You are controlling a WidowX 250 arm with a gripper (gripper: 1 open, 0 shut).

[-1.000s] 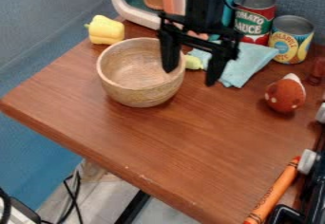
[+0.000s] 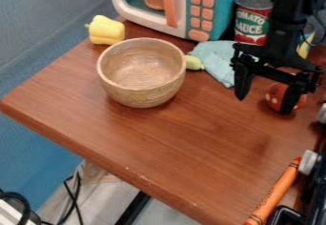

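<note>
The black gripper [image 2: 265, 89] hangs at the right, low over a red-and-white round toy [image 2: 283, 98], its fingers apart with the toy partly hidden behind them. A wooden bowl [image 2: 140, 81] sits left of centre on the wooden table. A pale blue cloth [image 2: 214, 59] lies behind it, with a light yellow-green item [image 2: 193, 63] beside the bowl.
A toy microwave [image 2: 196, 14], a tomato sauce can [image 2: 251, 19] and a yellow pepper [image 2: 106, 30] stand at the back. An orange crayon-like object [image 2: 274, 195] lies at the near right edge. The near middle of the table is clear.
The gripper has moved from above the bowl's right side rightward to the red-and-white toy. The bowl and cloth look unmoved.
</note>
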